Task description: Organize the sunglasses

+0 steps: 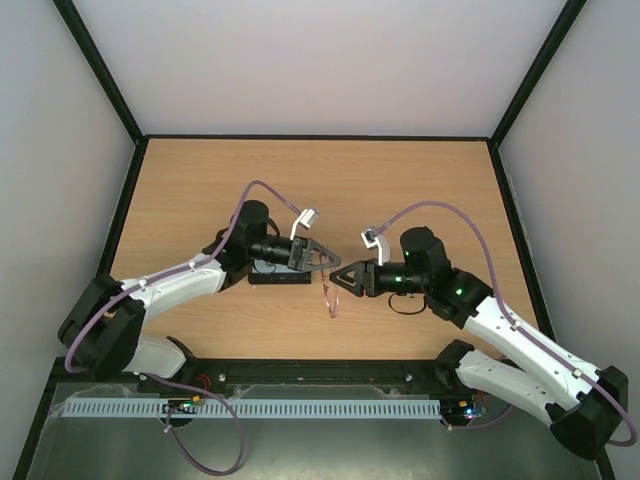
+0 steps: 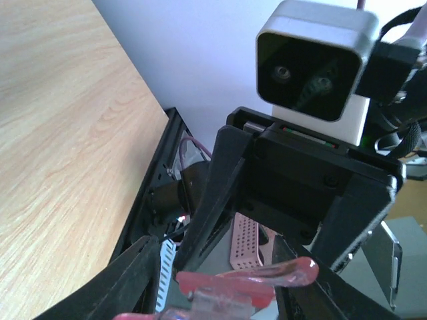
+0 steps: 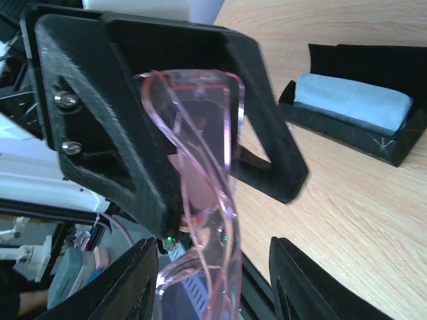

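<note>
The pink-rimmed clear sunglasses [image 1: 328, 295] hang from my left gripper [image 1: 335, 263], which is shut on them above the table. In the left wrist view, a pink end of the sunglasses [image 2: 230, 287] sits between the fingers. My right gripper stands open, its fingers [image 3: 137, 280] on either side of the lower part of the sunglasses [image 3: 207, 187] as that view shows it. Whether a finger touches them I cannot tell. An open black case [image 3: 363, 137] with a folded light-blue cloth [image 3: 353, 100] in it rests on the table, partly behind the left arm in the top view.
Both grippers are very close together over the middle of the wooden table [image 1: 420, 170]. A thin dark loop, probably a cable [image 1: 405, 308], shows beneath the right arm. The back and the sides of the table are clear.
</note>
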